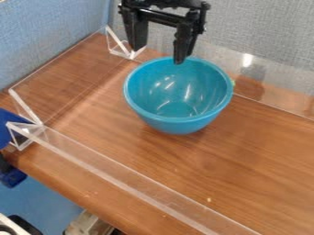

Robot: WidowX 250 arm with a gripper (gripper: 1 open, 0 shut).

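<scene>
My black gripper [159, 48] is at the top of the camera view, open, its two fingers spread apart with nothing visible between them. It hangs above and a little behind the left part of a light blue plastic bowl [178, 106], which stands upright on the wooden table [221, 179]. The bowl looks empty.
Clear plastic rails [147, 188] run along the table's front, left and back edges, with white corner brackets [28, 128]. Grey and blue padded walls stand behind. A dark blue object [10, 119] sits off the left edge. The table right of and before the bowl is clear.
</scene>
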